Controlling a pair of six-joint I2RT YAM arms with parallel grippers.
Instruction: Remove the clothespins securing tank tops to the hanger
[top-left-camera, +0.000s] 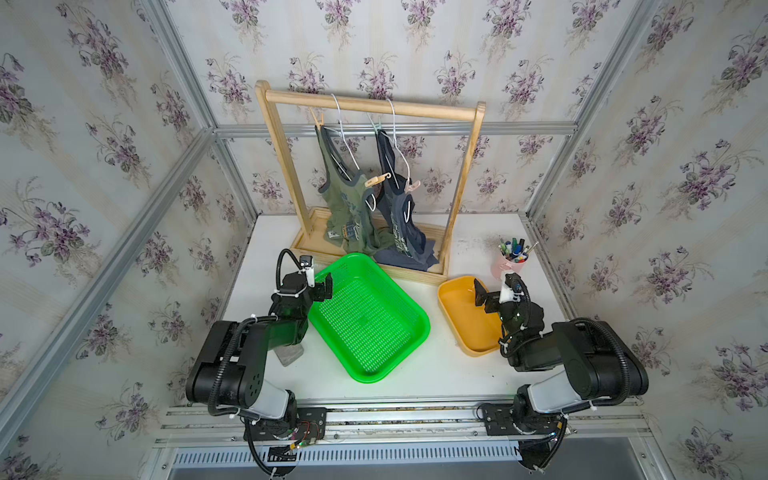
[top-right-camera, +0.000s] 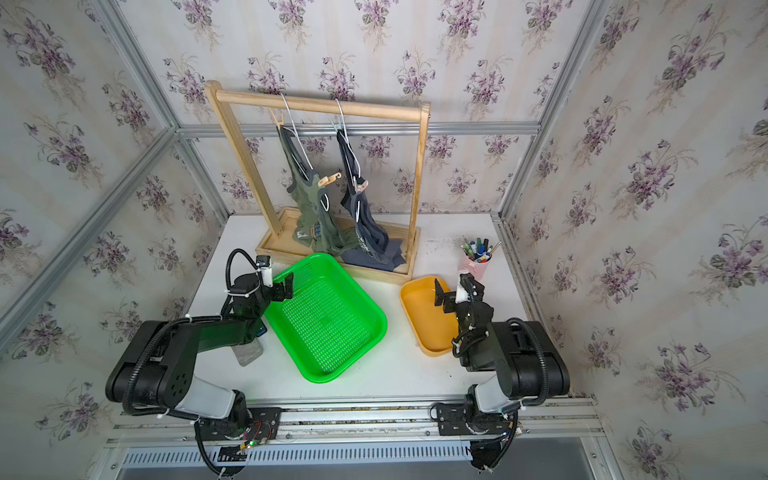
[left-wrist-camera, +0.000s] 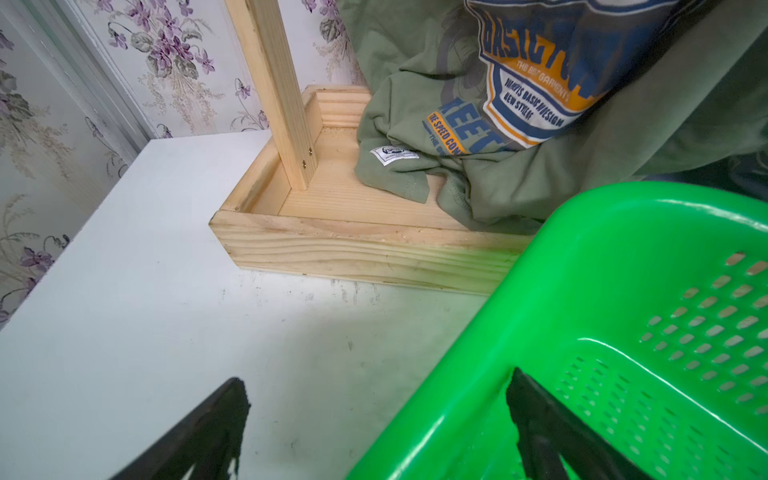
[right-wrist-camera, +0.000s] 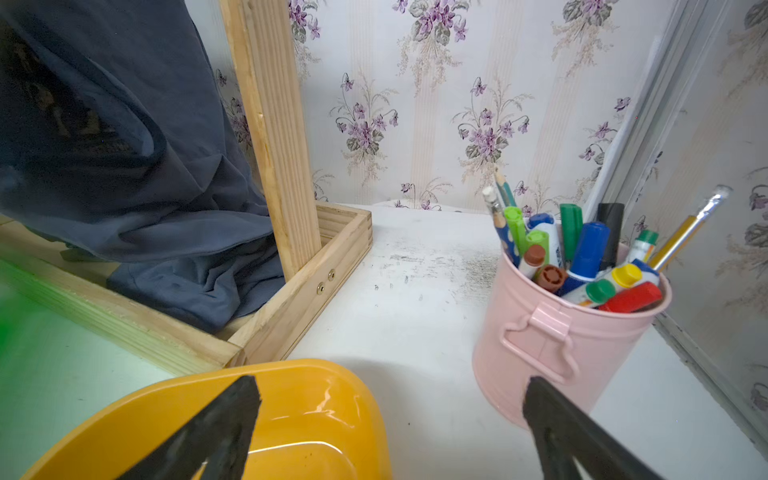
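A green tank top (top-left-camera: 349, 196) and a dark blue tank top (top-left-camera: 397, 209) hang on white hangers from the wooden rack, their hems resting in its base. On the green one, a wooden clothespin (top-left-camera: 377, 181) grips the near strap and another clothespin (top-left-camera: 318, 117) sits at the far strap. A pale pink clothespin (top-left-camera: 413, 186) is at the dark top's near strap; a greenish clothespin (top-left-camera: 376, 126) shows at its far one. My left gripper is open and empty over the green basket's left rim. Above the orange tray, my right gripper also stands open, holding nothing.
The empty green basket (top-left-camera: 413, 305) stands before the rack (top-left-camera: 465, 156). An empty orange tray (top-left-camera: 453, 320) lies to its right. A pink bucket of pens (right-wrist-camera: 544, 344) stands at the back right. White table (top-left-camera: 416, 360) is bare between basket and tray.
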